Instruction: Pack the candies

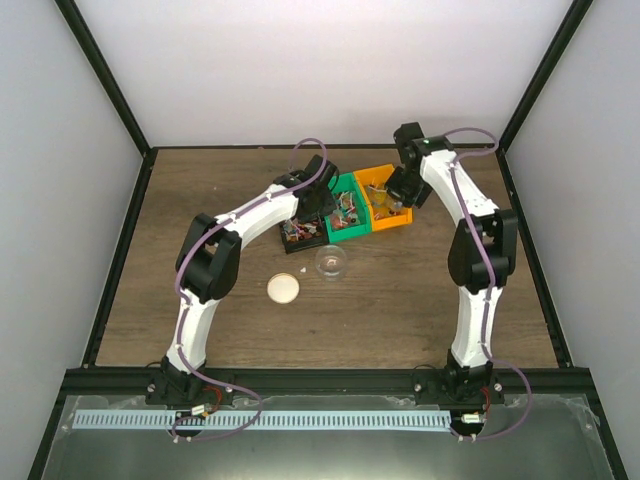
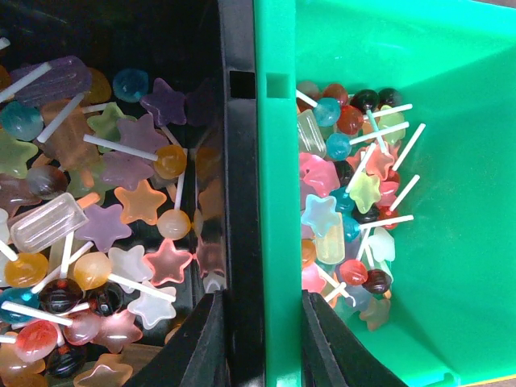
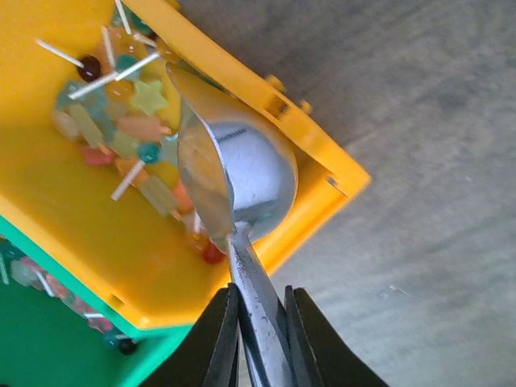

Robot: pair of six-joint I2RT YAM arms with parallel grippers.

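Observation:
Candies lie in three joined bins: black, green and yellow. My left gripper is shut on the touching walls of the black and green bins, one finger on either side. In the right wrist view, a metal scoop is tilted inside the yellow bin, its bowl against the bin's side wall; I cannot see whether it holds candy. My right gripper is shut on the scoop's handle. A clear round jar stands in front of the bins, and a pale round lid lies at its left.
Lollipops and star candies fill much of the black bin. A small pale piece lies between jar and lid. The table is clear in front of the jar and lid and to the right.

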